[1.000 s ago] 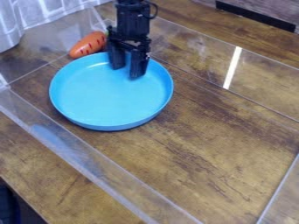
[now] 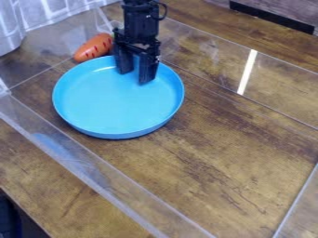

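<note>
A blue round plate (image 2: 114, 102) lies on the wooden table. The black gripper (image 2: 136, 58) is low over the back rim of the plate, its body coming down from the top. Its fingers are open and hold nothing. Just left of it, behind the plate, lies an orange carrot-like object (image 2: 95, 46) with dark markings.
Clear plastic walls border the table (image 2: 230, 158) along the left and back. A crumpled translucent item (image 2: 20, 23) is at the top left. The right and front of the table are bare.
</note>
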